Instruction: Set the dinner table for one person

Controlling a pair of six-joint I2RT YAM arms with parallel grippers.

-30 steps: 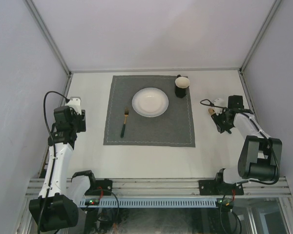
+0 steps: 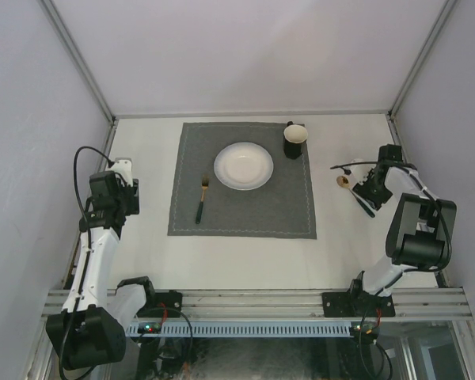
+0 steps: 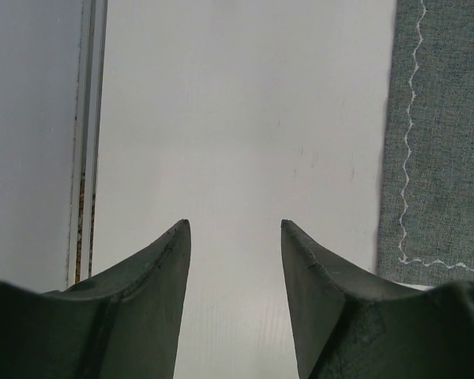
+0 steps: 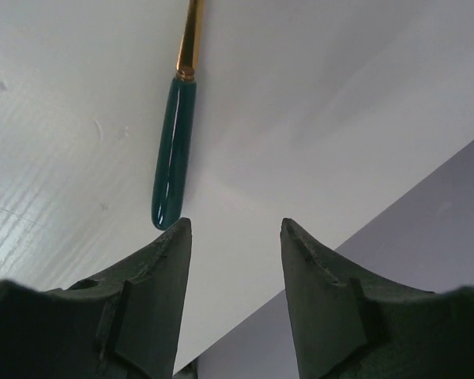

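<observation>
A white plate (image 2: 243, 165) rests on the grey placemat (image 2: 261, 214). A fork (image 2: 199, 210) with gold head and dark green handle lies left of it, and a dark mug (image 2: 293, 144) with pale interior stands at the back right corner. Off the mat to the right lies a spoon (image 2: 343, 182), whose dark green handle (image 4: 174, 150) shows in the right wrist view. My right gripper is open above the table beside that handle, nothing between its fingers. My left gripper is open over bare table left of the mat (image 3: 434, 197).
The bare white table (image 2: 222, 261) is clear in front of the mat and at its left. Metal rails and walls bound the table at the sides and back.
My right gripper moved to the right and slightly toward the rear, uncovering more of the spoon. The left arm stays almost still.
</observation>
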